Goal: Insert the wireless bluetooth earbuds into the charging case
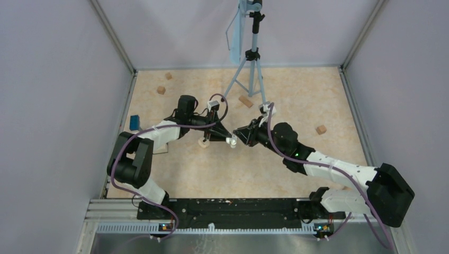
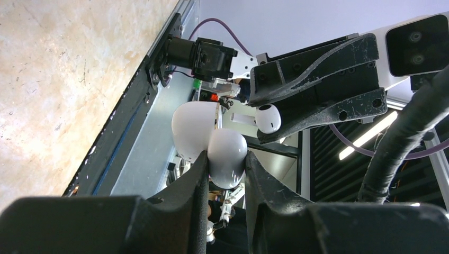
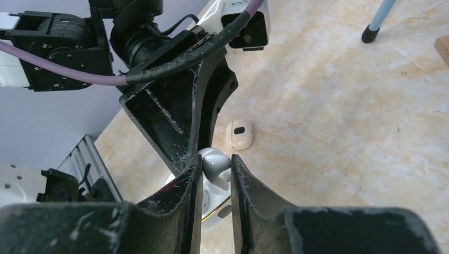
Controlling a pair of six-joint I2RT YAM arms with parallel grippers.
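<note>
My left gripper (image 1: 226, 138) is shut on the open lid of the white charging case (image 2: 226, 159), whose body shows behind it. My right gripper (image 1: 240, 132) is shut on a white earbud (image 3: 216, 165), held just above the case in the right wrist view. In the left wrist view the earbud (image 2: 268, 119) sits at the right gripper's fingertips, stem sideways, beside the case. Whether it touches the case is unclear. The case's wells are partly hidden by the earbud and fingers.
A small white object (image 3: 239, 136) with a dark oval lies on the table beyond. A tripod (image 1: 252, 74) stands at the back; small wooden blocks (image 1: 321, 129) and a blue item (image 1: 134, 121) lie near the edges. The front middle is clear.
</note>
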